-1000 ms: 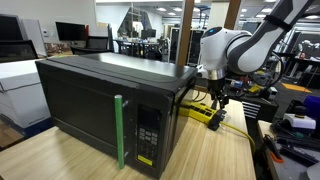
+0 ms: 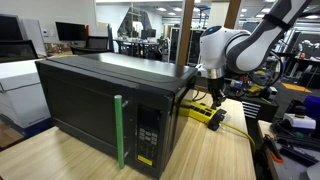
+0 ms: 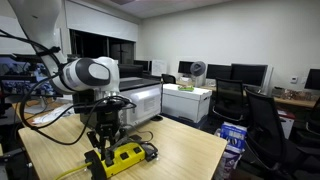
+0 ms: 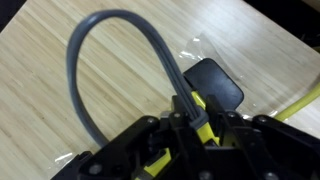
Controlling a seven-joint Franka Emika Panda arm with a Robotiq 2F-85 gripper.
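A yellow power strip (image 3: pixel 128 155) with black ends lies on the wooden table. My gripper points down over it, its fingers closed on a grey cord (image 4: pixel 165 58). From the fingers the cord rises in a wide loop and curves back to the left in the wrist view. A black end block (image 4: pixel 213 84) of the strip shows just beyond the fingertips. In the first exterior view the gripper (image 2: pixel 216 100) is low over the strip (image 2: pixel 202 112), right of the microwave. The exact contact is too small to make out.
A large black microwave (image 2: pixel 110 105) with a green strip on its door edge takes up much of the table. A yellow cable (image 4: pixel 299 104) runs off from the strip. Bare wood (image 3: pixel 185 145) lies open on the right in the second exterior view.
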